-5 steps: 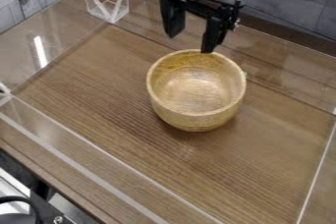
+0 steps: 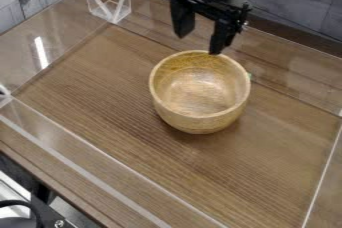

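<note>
My gripper [image 2: 201, 27] is at the upper middle of the camera view, dark and pointing down, standing open just behind and above the rim of an empty wooden bowl [image 2: 199, 97]. I see nothing held in it. The bowl sits upright on the wooden table [image 2: 94, 132], near the middle.
A clear plastic piece [image 2: 107, 2] stands at the back left, and another lies cut off at the left edge. Cables and dark items are in the lower left corner beyond the table edge. The front and right of the table are clear.
The gripper has shifted slightly over the last second and appears a little farther right in the view. The bowl has not visibly moved.
</note>
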